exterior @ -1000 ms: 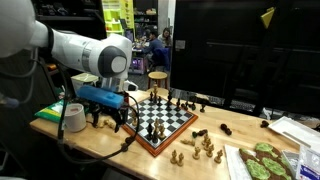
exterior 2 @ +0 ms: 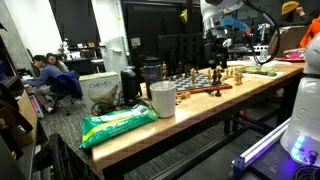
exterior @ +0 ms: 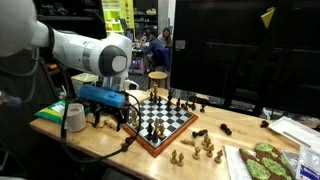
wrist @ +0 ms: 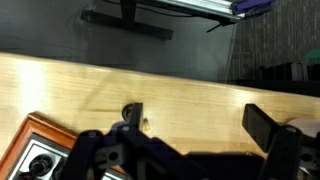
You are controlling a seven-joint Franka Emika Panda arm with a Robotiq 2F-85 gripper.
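My gripper stands open above the near strip of the wooden table, with nothing between its fingers. In the wrist view a small dark chess piece (wrist: 130, 110) is close to the left finger, and the chessboard's corner (wrist: 40, 150) enters at the lower left. The black and white chessboard (exterior: 178, 118) lies right of the gripper in exterior view 1, with several pieces on it. Several tan pieces (exterior: 197, 152) stand on the bare table to the board's right. The fingertips are hard to make out in both exterior views.
A white cup (exterior 2: 163, 99) stands by the green bag (exterior 2: 118, 124) at one table end. A green and brown patterned item (exterior: 262, 163) and a white tray (exterior: 292, 131) occupy the other end. Bare wood (wrist: 200, 105) shows under the gripper, near the table's edge.
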